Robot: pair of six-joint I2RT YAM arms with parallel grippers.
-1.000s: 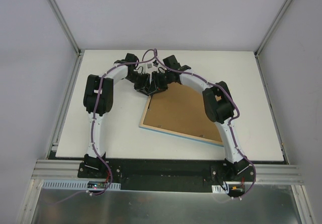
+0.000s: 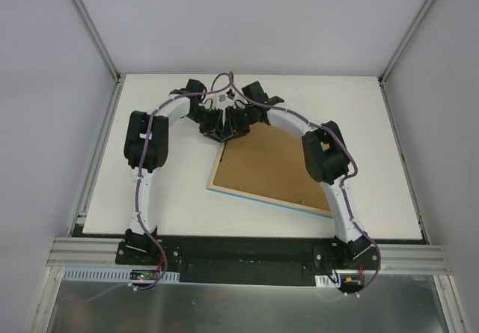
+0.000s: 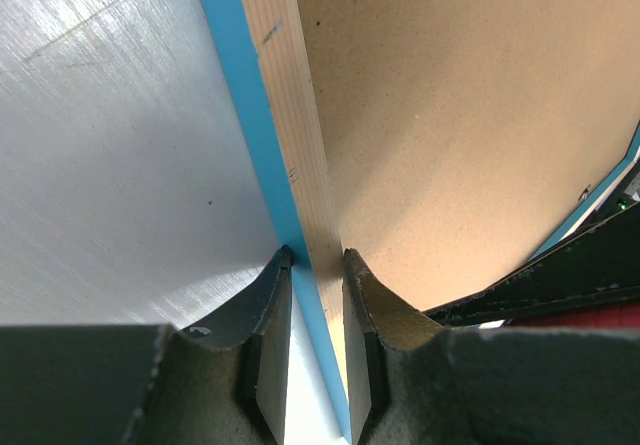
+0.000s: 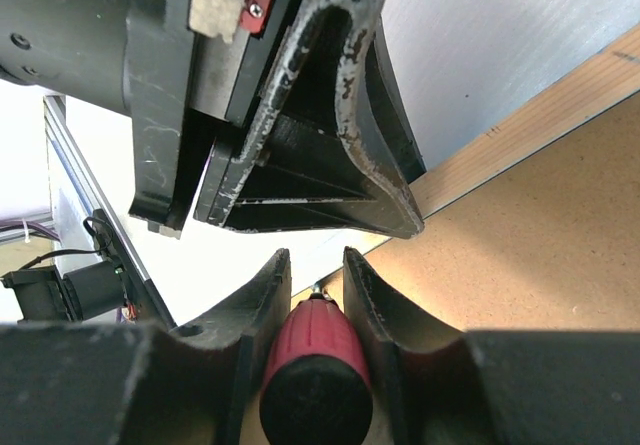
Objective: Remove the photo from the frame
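The photo frame lies face down on the white table, showing its brown backboard (image 2: 262,165) inside a pale wooden rim with blue edge (image 3: 275,95). At its left side, my left gripper has its fingertips on either side of the rim strip, part open. Beside it my right gripper is shut on a red-and-black cylindrical handle (image 4: 318,355), held over the backboard's edge. The two grippers crowd together in the top view, hiding that corner of the frame. Small metal tabs (image 2: 299,201) sit along the backboard's edge.
White table (image 2: 150,206) is clear left of and below the frame. The arms cover the upper middle and part of the frame's right side. Walls and rails border the table.
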